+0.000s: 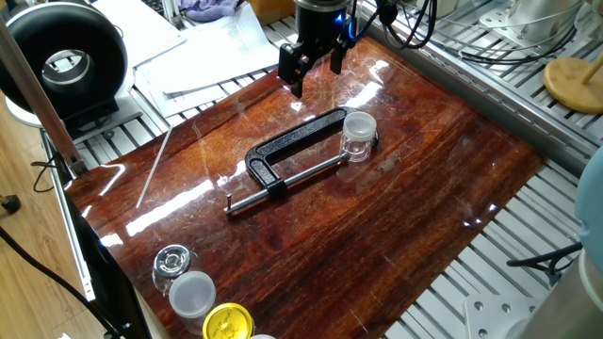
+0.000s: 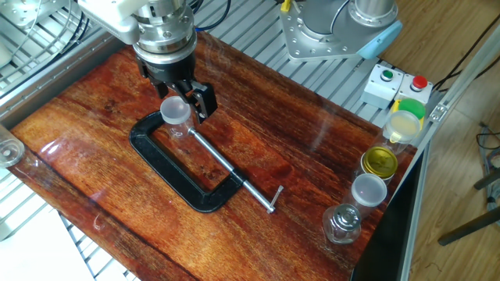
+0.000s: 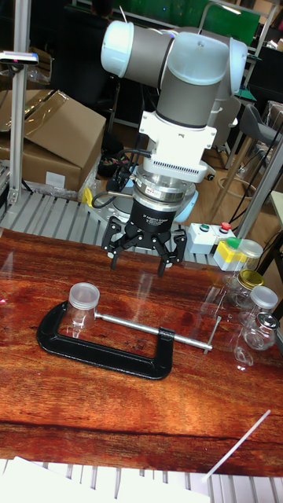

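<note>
A clear jar with a frosted white lid [image 1: 359, 126] stands upright on the wooden table, between the finger end and the screw tip of a black C-clamp [image 1: 300, 137]. The clamp lies flat, its steel screw rod [image 2: 226, 164] running toward the jar; whether the tip touches the glass I cannot tell. Above the table hangs my gripper [image 3: 138, 265], its two black fingers spread wide apart and nothing between them. In the second exterior view the gripper [image 2: 176, 109] overlaps the lidded jar [image 2: 176, 111], though the other views show it raised and apart from the jar.
Several jars stand in a row at one table edge, among them a yellow-lidded one [image 1: 228, 323], a white-lidded one [image 1: 192, 295] and a silver-topped one [image 1: 172, 262]. A thin white stick [image 1: 154, 168] lies near another edge.
</note>
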